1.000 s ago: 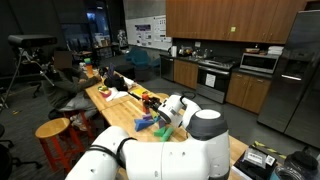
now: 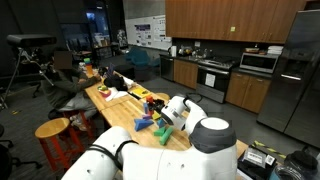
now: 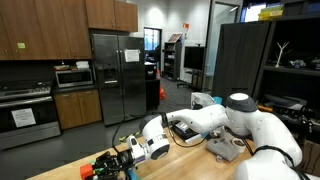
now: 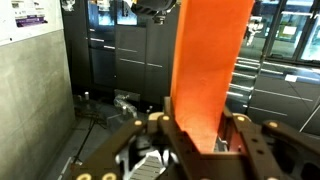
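A long orange block (image 4: 205, 65) fills the upper middle of the wrist view. My gripper is shut on its lower end, the black fingers reaching up from the bottom edge. In exterior view 1 the gripper (image 2: 153, 102) is small and dark over the table's coloured things, so its hold is hard to make out there. Exterior view 2 shows the gripper (image 3: 118, 160) low at the left, with a red thing (image 3: 85, 161) close by at the bottom edge.
The wooden table (image 2: 111, 109) carries several coloured pieces, among them a blue one (image 2: 143, 124) and a green one (image 2: 166, 132). An orange stool (image 2: 53, 129) stands beside it. Open floor (image 2: 245, 122) lies between table and kitchen units.
The arm has shifted slightly in exterior view 1 over the last second. The coloured pieces on the table look much the same.
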